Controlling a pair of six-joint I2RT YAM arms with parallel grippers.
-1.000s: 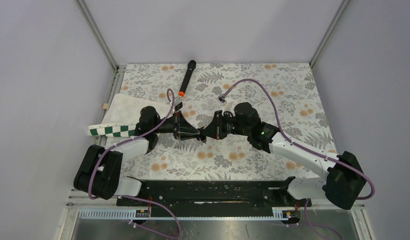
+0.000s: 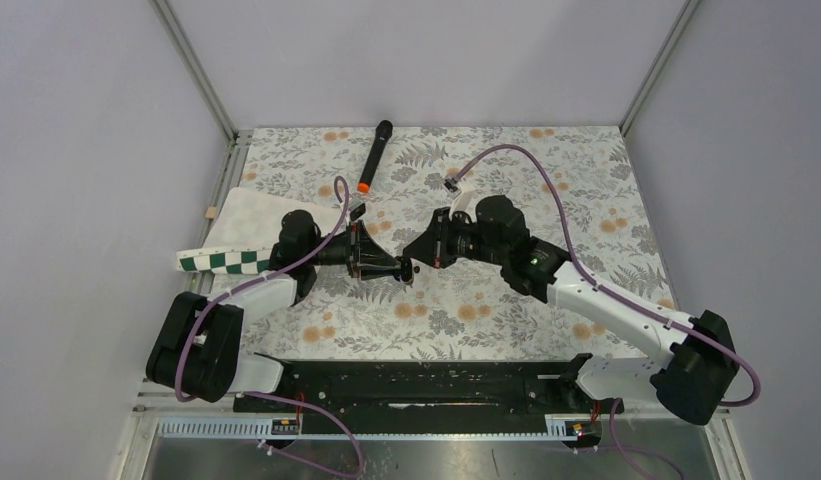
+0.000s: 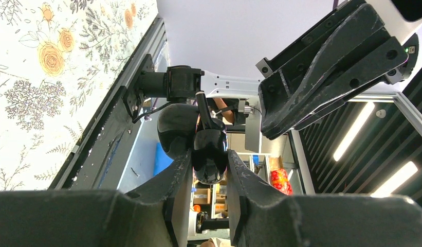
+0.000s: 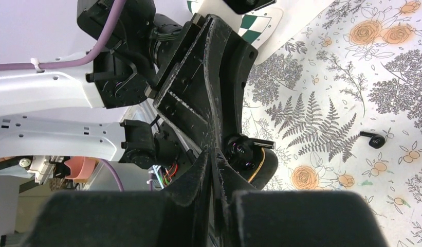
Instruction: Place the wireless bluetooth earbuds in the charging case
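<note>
My left gripper is shut on the glossy black charging case (image 3: 208, 154), held in mid-air with its lid raised and a black earbud stem (image 3: 203, 108) sticking up from it. My right gripper is shut, its tips just beside the case in the right wrist view; whether anything is between them is hidden. A loose black earbud (image 4: 375, 141) lies on the floral tabletop (image 4: 322, 77), seen in the right wrist view.
A black microphone (image 2: 375, 155) with an orange end lies at the back. A white mat (image 2: 241, 220) with a green checkered strip (image 2: 216, 260) is at the left. The table's right side is largely clear.
My right gripper has risen and shifted slightly toward the back of the table, its tips moving a little off the case. The left arm looks unchanged.
</note>
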